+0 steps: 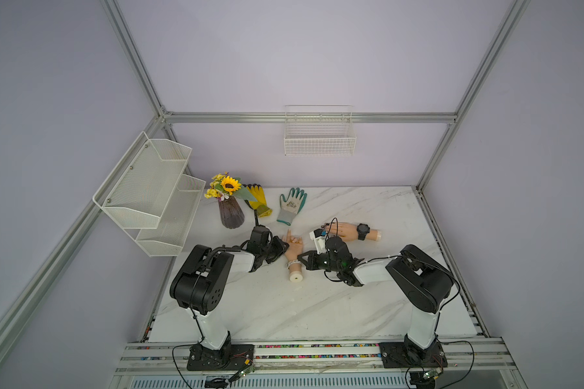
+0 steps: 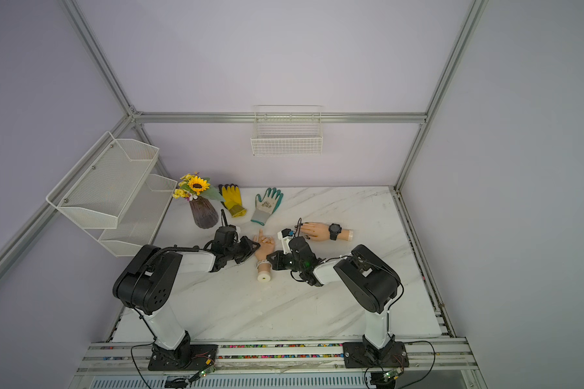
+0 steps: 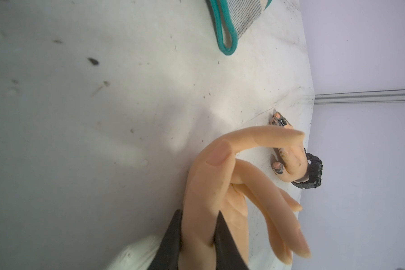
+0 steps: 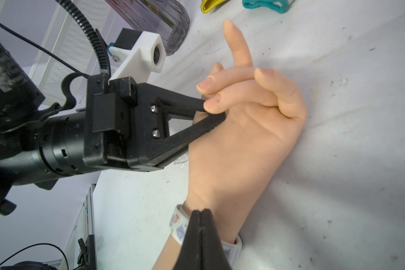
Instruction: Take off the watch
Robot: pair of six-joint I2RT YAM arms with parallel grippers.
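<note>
A model hand (image 4: 238,148) lies palm up at mid-table with a white watch strap (image 4: 179,224) around its wrist. My left gripper is shut on the thumb (image 3: 207,198), from the hand's left side. In the right wrist view, the tips of my right gripper meet with nothing between them. They stand in front of the wrist and cover the middle of the strap, which stays outside them. From above, the right gripper (image 1: 300,258) is close at the strap's right side; whether it touches cannot be told.
Behind my right arm, a second model hand (image 1: 344,231) wears a black watch (image 1: 363,230). A flower vase (image 1: 231,212), a yellow glove (image 1: 258,199) and a grey-green glove (image 1: 292,205) lie toward the back. The front of the table is clear.
</note>
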